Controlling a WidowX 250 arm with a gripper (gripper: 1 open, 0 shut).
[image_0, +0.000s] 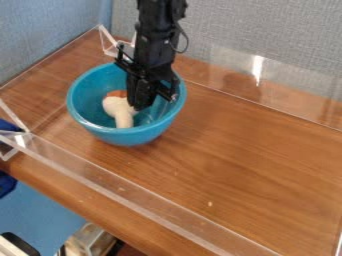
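Observation:
A teal bowl (163, 125) sits on the wooden table at the left. Inside it lies a pale mushroom-like toy (123, 113) with an orange part on top, partly hidden by the gripper. My black gripper (150, 98) reaches down into the bowl just right of the toy, its fingers low and close together, looking shut, with nothing visible between them.
The wooden table (247, 170) is clear to the right and front. A clear plastic edge runs along its back and left front. A dark blue object (6, 127) is at the far left edge.

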